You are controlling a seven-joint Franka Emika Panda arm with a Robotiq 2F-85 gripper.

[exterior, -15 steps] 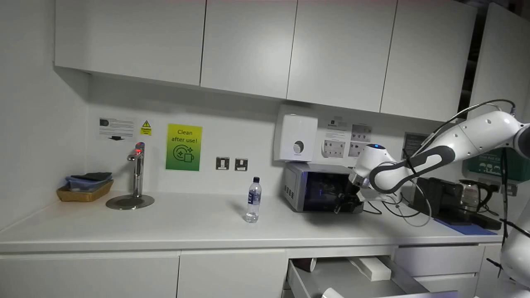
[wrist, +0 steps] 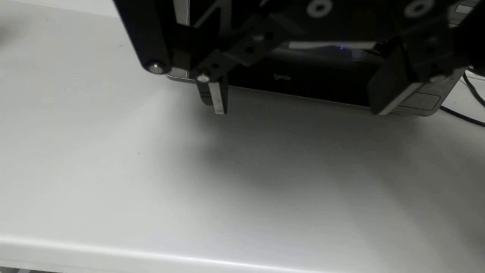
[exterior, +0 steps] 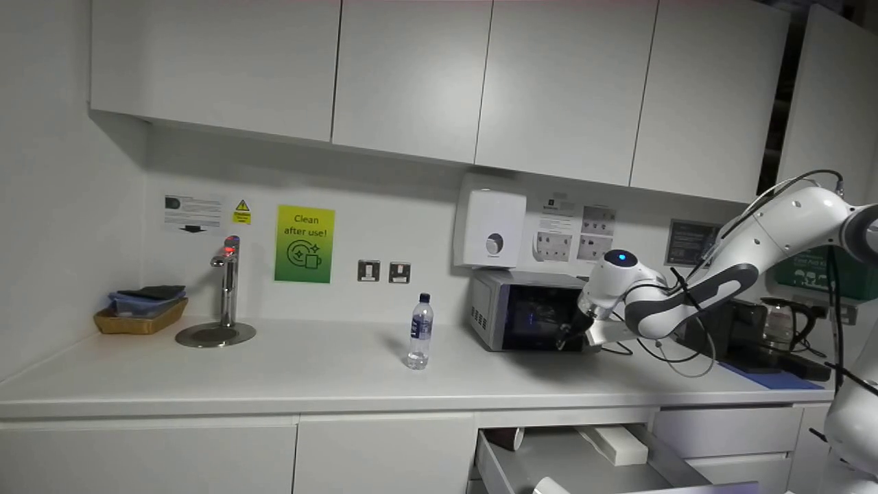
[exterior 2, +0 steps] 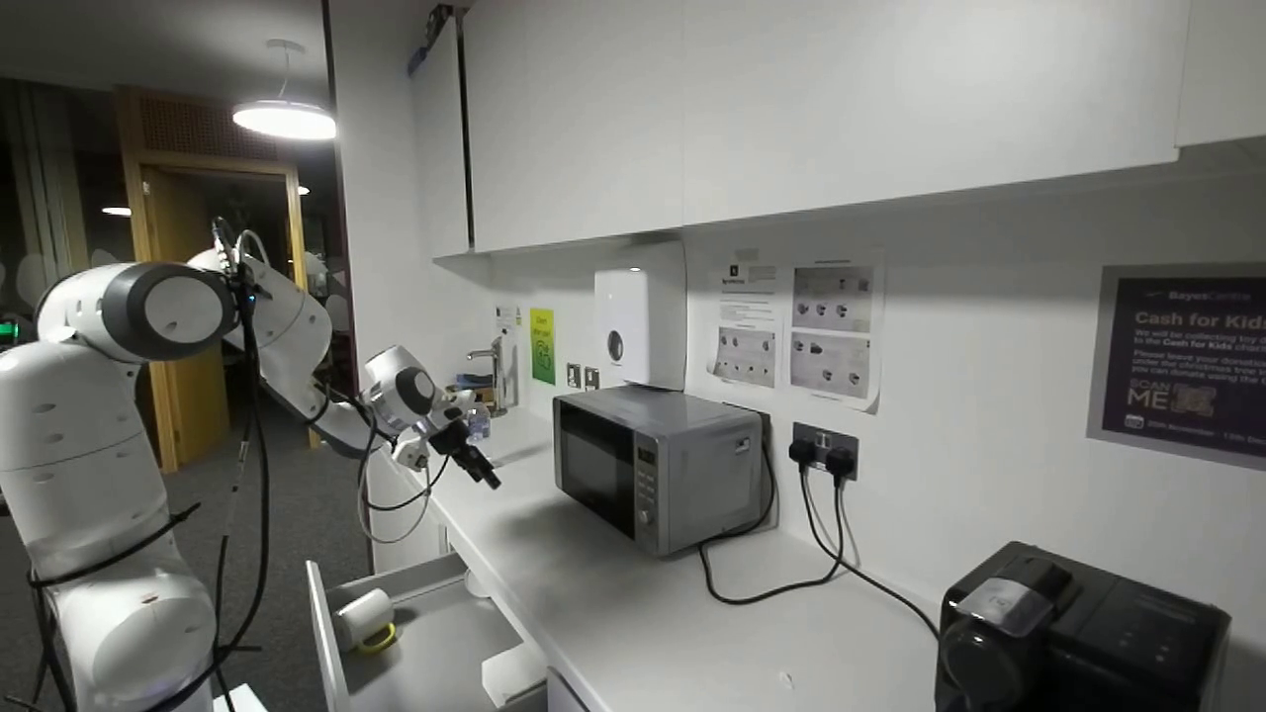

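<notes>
My gripper is open, its two fingers wide apart with nothing between them. It hangs above the counter [wrist: 113, 182], in front of the grey microwave [exterior: 527, 309], whose door is closed. Upright on the counter, left of the microwave, stands a clear water bottle [exterior: 419, 333] with a dark cap. Below the counter the drawer [exterior: 560, 465] is pulled out. A white mug [exterior 2: 363, 619] with a yellow handle lies on its side in it, with a white box [exterior: 613, 444] and a dark cup [exterior: 504, 438] further in.
A tap [exterior: 230, 280] and a basket [exterior: 140, 317] are at the counter's left. Right of the microwave are cables and a black coffee machine [exterior 2: 1074, 629]. The counter between tap and bottle is clear. Cupboards [exterior: 411, 82] hang overhead.
The arm has shifted slightly: its wrist sits a little lower and further right, and the gripper's tilt differs. Bottle, microwave and drawer stand as before.
</notes>
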